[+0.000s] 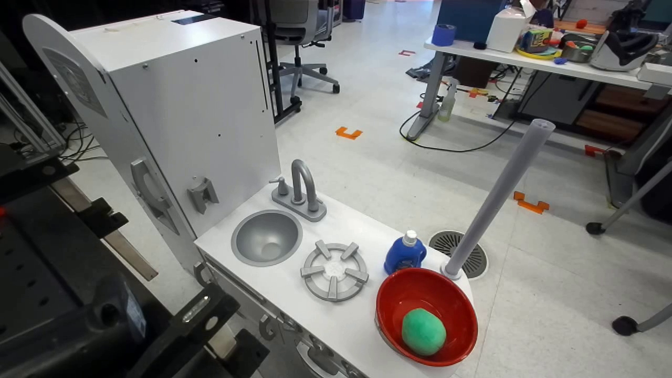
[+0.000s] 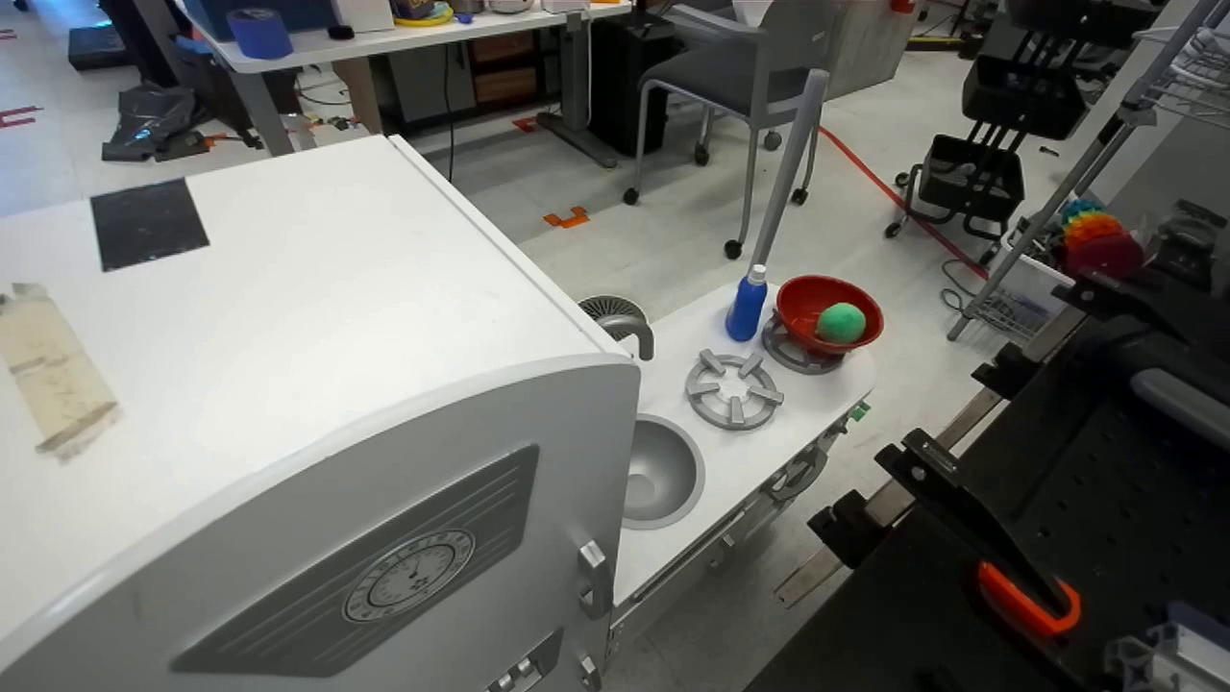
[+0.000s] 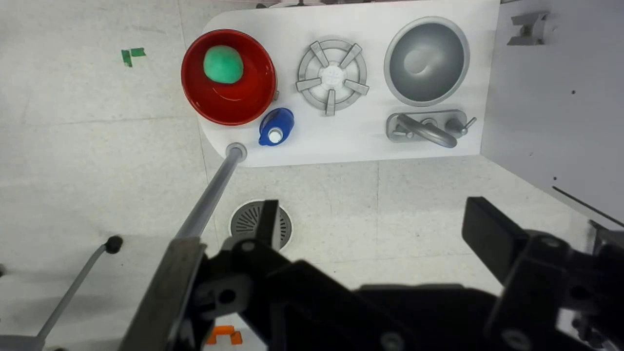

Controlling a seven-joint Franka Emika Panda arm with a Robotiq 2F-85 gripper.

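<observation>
In the wrist view my gripper stands open, its two black fingers wide apart with only floor visible between them. It hangs high above the white toy kitchen counter (image 3: 362,137), touching nothing. A green ball (image 3: 223,64) rests inside a red bowl (image 3: 231,105) at one end of the counter. Exterior view 2 shows the red bowl (image 2: 796,302) sitting on a grey burner (image 2: 801,356). Beside the bowl stands a blue bottle (image 3: 276,126) with a white cap, upright. The gripper appears in neither exterior view.
An empty burner (image 1: 334,271) lies between the bowl and the grey sink (image 1: 268,237). Behind the sink rises a faucet (image 1: 304,189). A tall grey pole (image 1: 497,198) stands by the bottle, and a white cabinet (image 1: 201,119) walls off the counter's other end.
</observation>
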